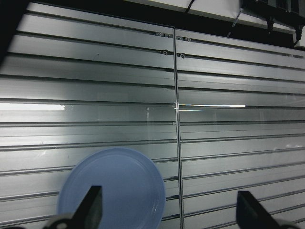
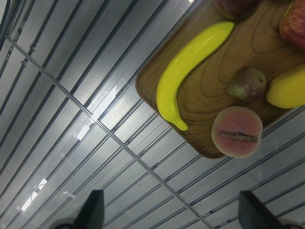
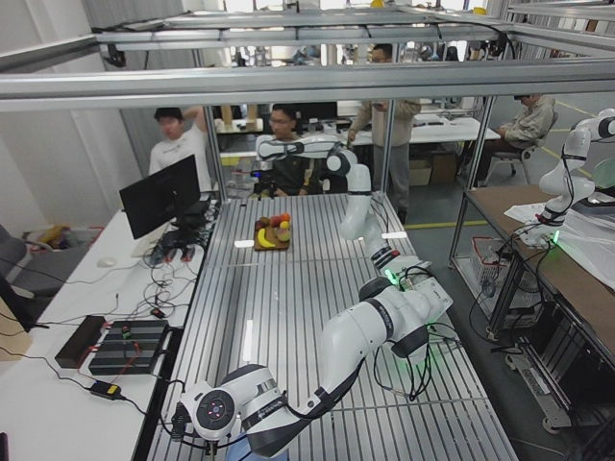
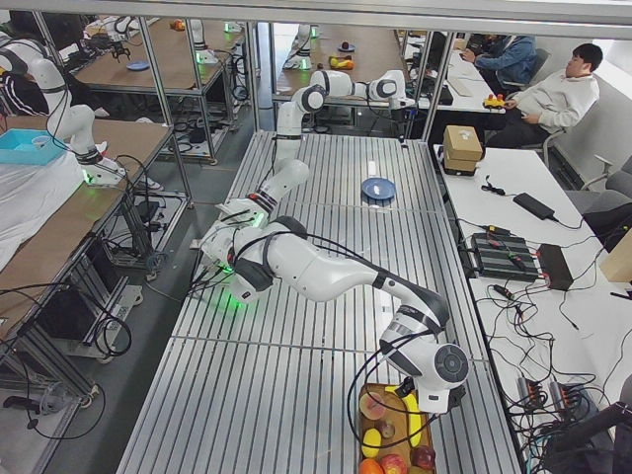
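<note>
A wooden tray (image 2: 195, 138) holds a banana (image 2: 190, 59), a peach (image 2: 237, 143), a yellow fruit (image 2: 289, 88), a small pear-like fruit (image 2: 246, 85), an apple (image 2: 292, 26) and a dark red fruit. My right gripper is open above the tray's near side, nothing between its fingers. A blue plate (image 1: 112, 191) lies on the slatted table below my left gripper, which is also open and empty. In the camera right view the plate (image 4: 378, 190) is at the far end, the tray at the near end.
The middle of the slatted table (image 4: 267, 395) is largely clear. A side desk (image 4: 513, 188) along one edge carries a monitor, black boxes and cables. Aluminium frame posts and beams surround the table, with people seated and standing beyond.
</note>
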